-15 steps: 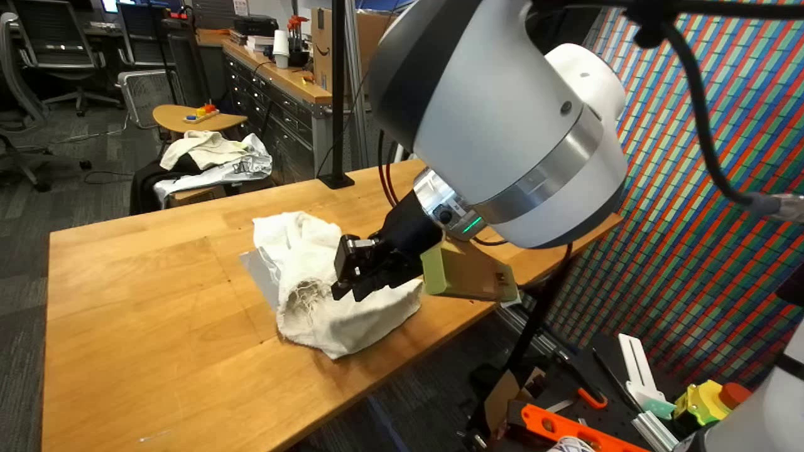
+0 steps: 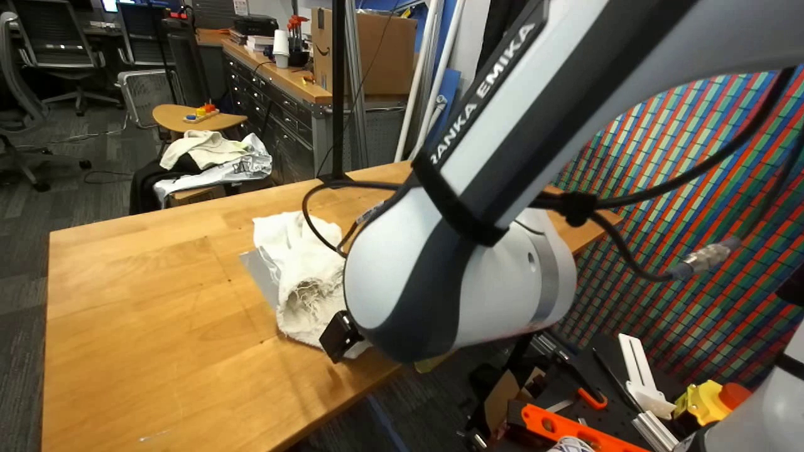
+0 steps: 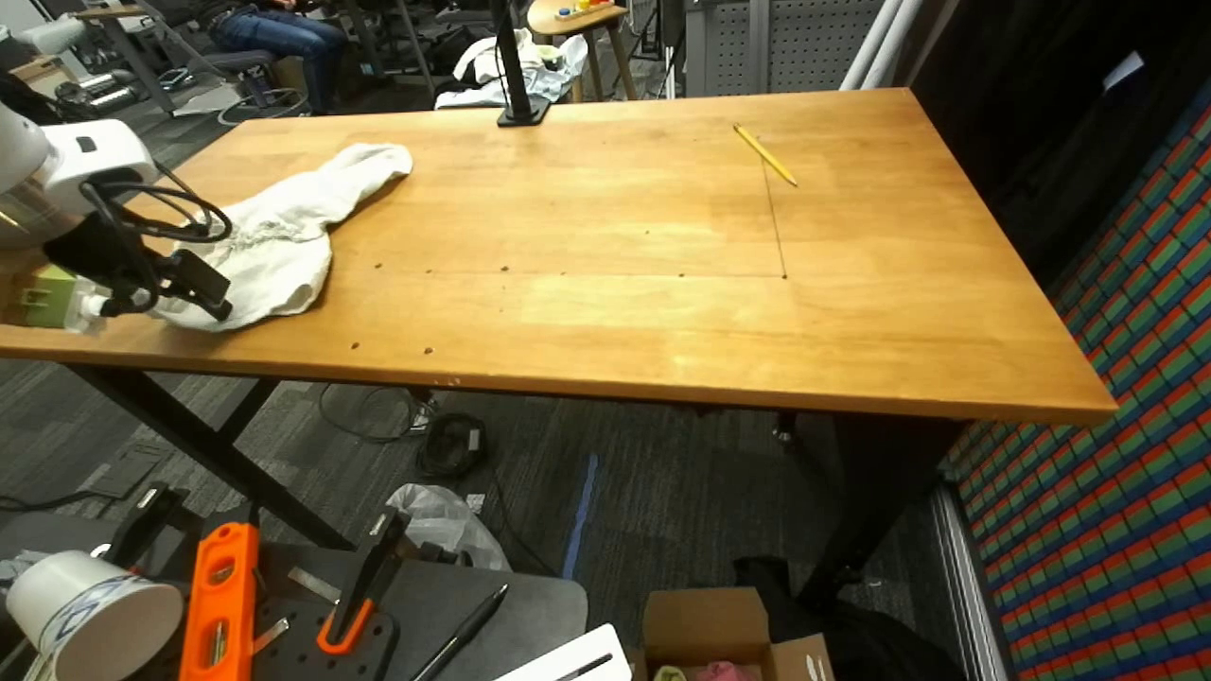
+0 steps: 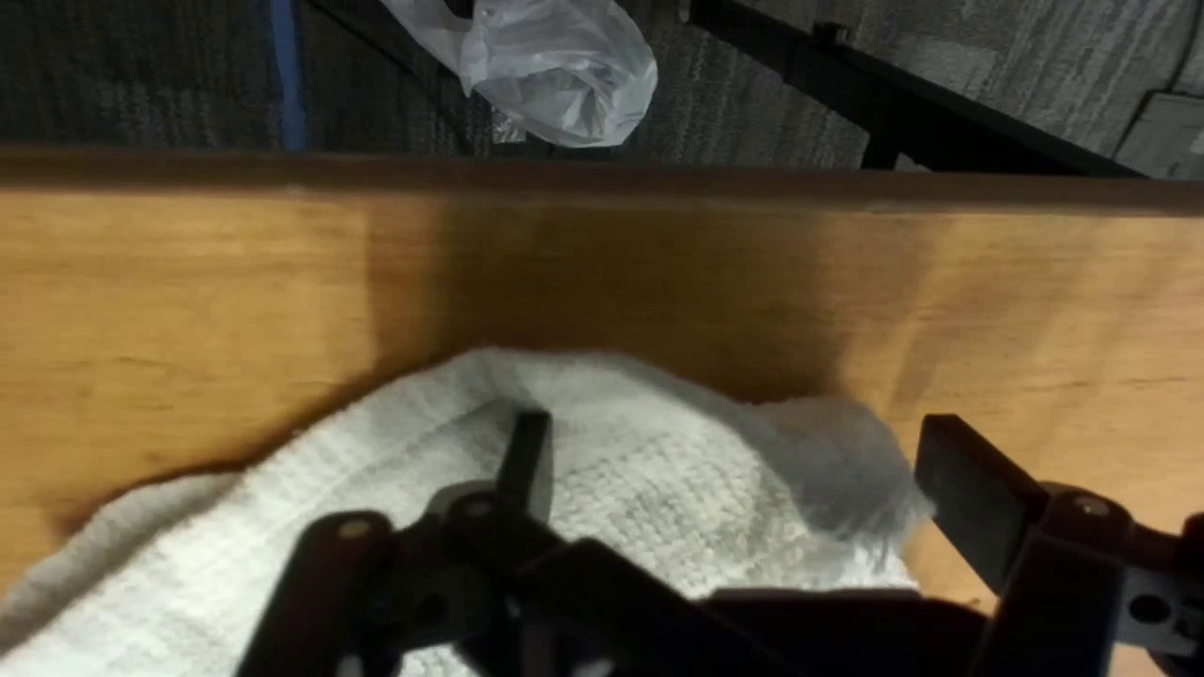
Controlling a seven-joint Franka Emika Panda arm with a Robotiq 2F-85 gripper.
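Note:
A white cloth [image 3: 280, 244] lies rumpled on the wooden table, close to its front edge. In the wrist view the same cloth [image 4: 666, 485] spreads beneath and between the fingers, one folded corner close by the right finger [image 4: 976, 496]. My gripper is open, its fingers wide apart with nothing clamped between them. Exterior view 2 has the gripper [image 3: 170, 289] low over the cloth's near left part; contact cannot be made out. In exterior view 1 the arm covers most of the gripper and part of the cloth [image 2: 301, 256].
Under the cloth a grey flat sheet [image 2: 260, 275] pokes out. A yellow pencil [image 3: 766, 154] lies far off on the right of the table, and a black post [image 3: 522, 108] stands at the back edge. Most of the tabletop [image 3: 636, 306] is bare.
The arm has swung lower and turned, bringing the gripper down toward the cloth's front part. From exterior view 1, the forearm now blocks much of what showed before.

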